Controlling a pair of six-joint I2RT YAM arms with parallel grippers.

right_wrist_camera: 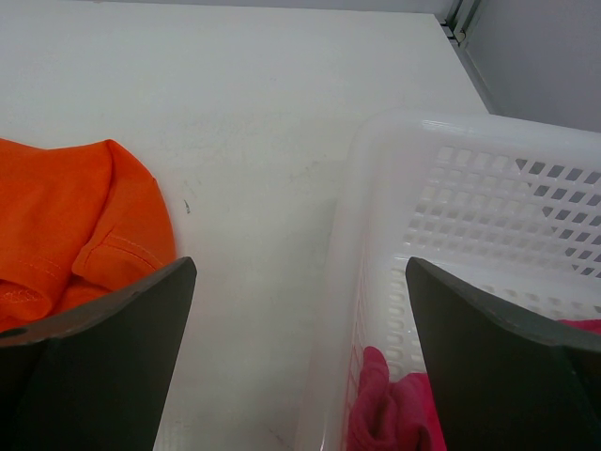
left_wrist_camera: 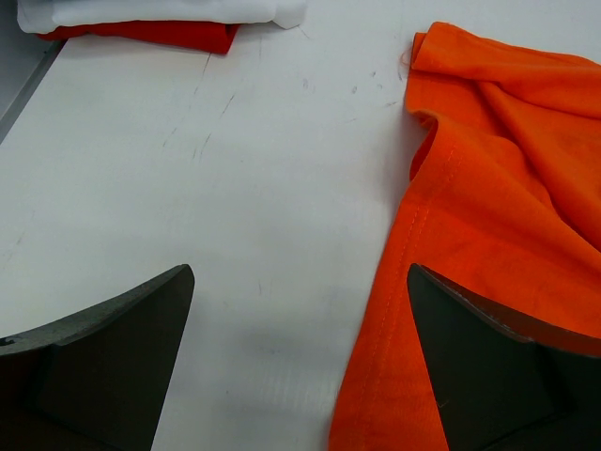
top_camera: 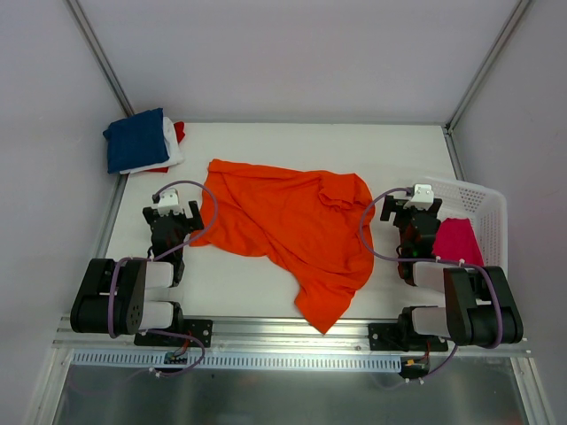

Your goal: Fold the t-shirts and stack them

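Note:
An orange t-shirt [top_camera: 283, 217] lies spread out and wrinkled across the middle of the table, one corner hanging toward the front edge. Folded shirts are piled at the back left, with a dark blue one [top_camera: 136, 142] on top, then white [left_wrist_camera: 169, 9] and red [left_wrist_camera: 160, 35]. To the left of the orange cloth my left gripper hovers open, its right finger over the shirt's edge and nothing held. My right gripper is open and empty too, above the basket's left wall. Crimson cloth [top_camera: 457, 241] lies inside the basket.
A white perforated basket [right_wrist_camera: 352, 244] stands at the table's right side, beneath the right gripper. Bare white table [top_camera: 310, 142] runs along the back, between the pile and the basket. Walls close in the back and sides.

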